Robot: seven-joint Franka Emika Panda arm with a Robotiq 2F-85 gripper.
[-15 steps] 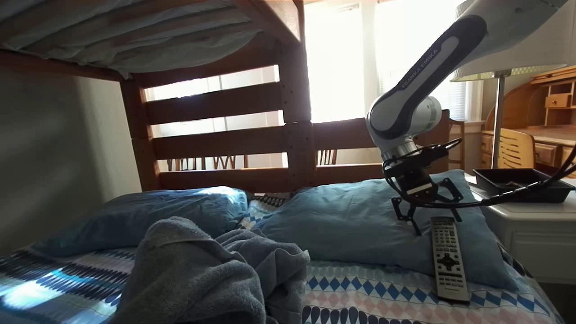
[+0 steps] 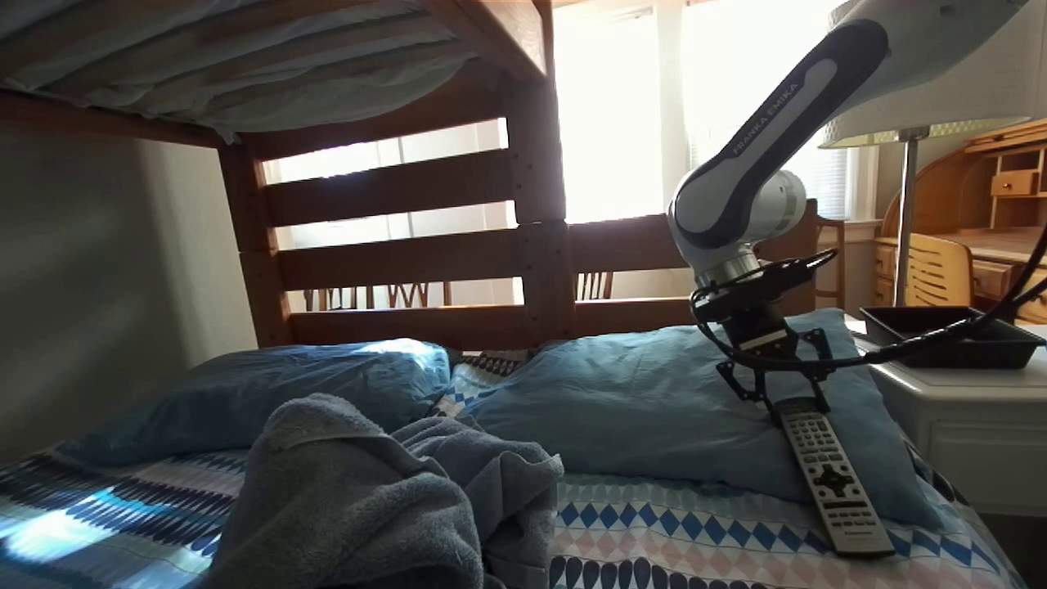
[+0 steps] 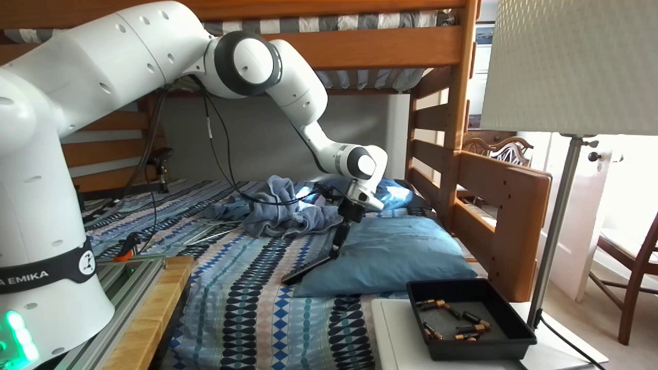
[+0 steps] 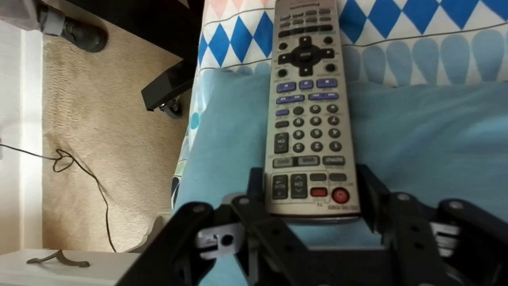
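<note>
A long silver remote control slants down over the front of the blue pillow, its lower end by the patterned bedspread. My gripper is shut on the remote's upper end. In the wrist view the two black fingers of the gripper press on either side of the remote, near its red power button. Its button face is toward the camera. In the second exterior view the remote shows as a dark strip below the gripper. Whether its lower end touches the bed is hard to tell.
A black tray holding several batteries stands on the white nightstand, beside a lamp. A crumpled grey-blue towel lies on the bed. Wooden bunk rails rise behind the pillows.
The fingers, spread apart a second ago, are now closed on the remote's upper end. The remote has tilted, its lower end swinging to the right in the first exterior view. My gripper is at about the same height.
</note>
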